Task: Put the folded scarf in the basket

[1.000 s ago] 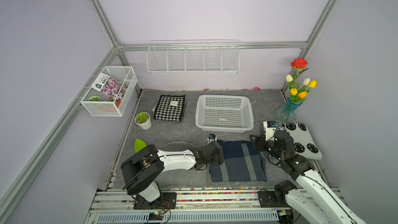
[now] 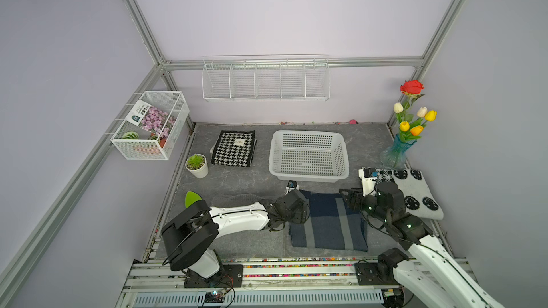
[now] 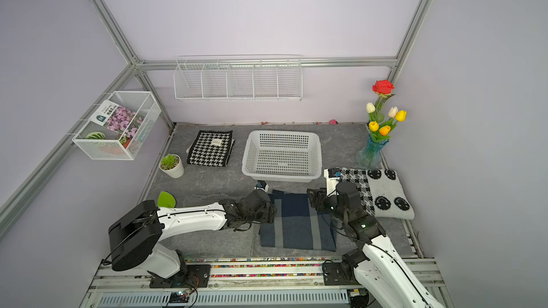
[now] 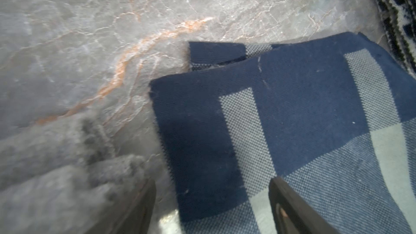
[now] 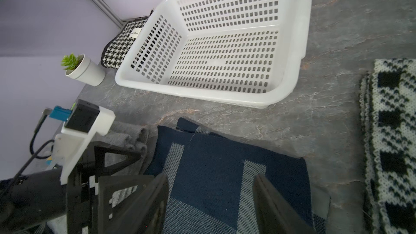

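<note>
The folded navy scarf with grey stripes (image 2: 328,229) lies flat at the front of the table; a small layer sticks out past its far edge in the left wrist view. Just beyond it stands the empty white basket (image 2: 308,177). My left gripper is open above the scarf's left edge, one finger on either side of that edge in its wrist view. Over the far right part of the scarf, my right gripper is open as well. Neither has cloth visibly pinched between its fingers. Both grippers cover parts of the scarf in the top views.
A grey cloth (image 4: 56,177) lies left of the scarf. Black-and-white knitwear (image 5: 392,147) and a flower vase (image 2: 395,153) stand on the right. A houndstooth cloth (image 2: 233,148) and a potted plant (image 2: 197,166) are at back left.
The left gripper moved slightly up and toward the back. My right gripper has shifted slightly left over the scarf. The scarf's far right corner lies a little differently; the basket has not moved.
</note>
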